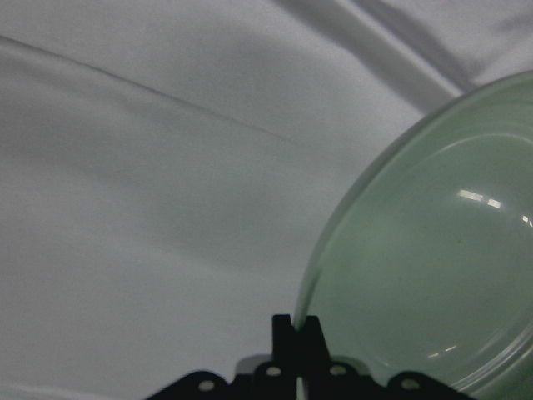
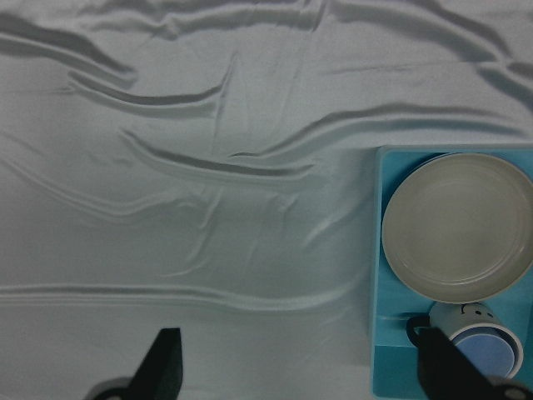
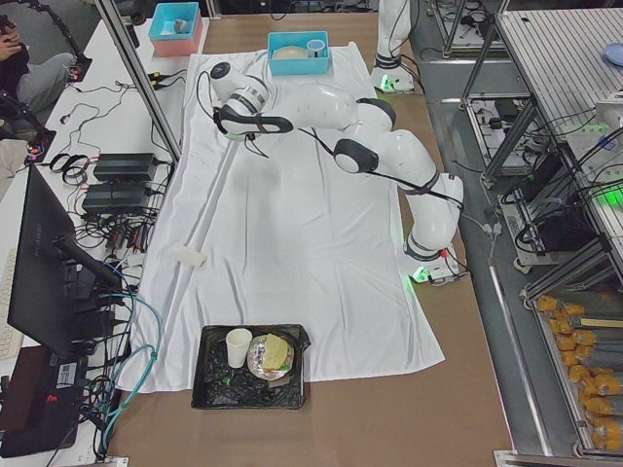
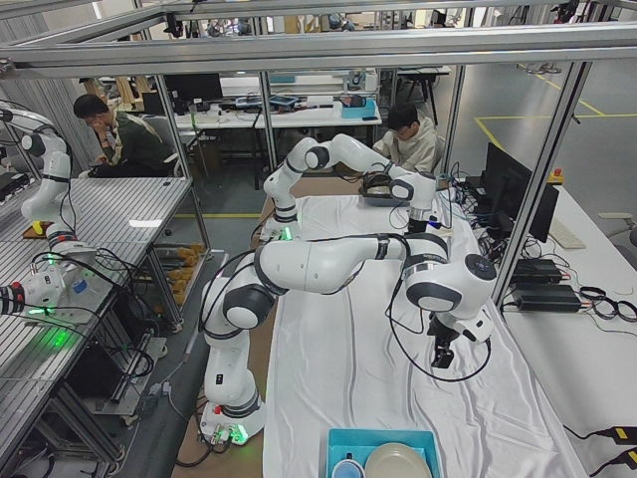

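Observation:
A pale green plate point(image 1: 429, 250) fills the right of the left wrist view, with my left gripper shut on its rim. In the camera left view that plate is mostly hidden under the arm. My right gripper hangs open above the white cloth point(image 2: 208, 233), nothing visible between its fingers. A blue bin point(image 2: 377, 267) beside it holds a beige plate point(image 2: 454, 225) and a mug point(image 2: 500, 350) standing upright.
A black tray point(image 3: 204, 379) with a white cup point(image 3: 238, 347) and a foil dish of food stands at the cloth's opposite end. A small white item point(image 3: 190, 255) lies at the cloth's side. The middle is mostly clear.

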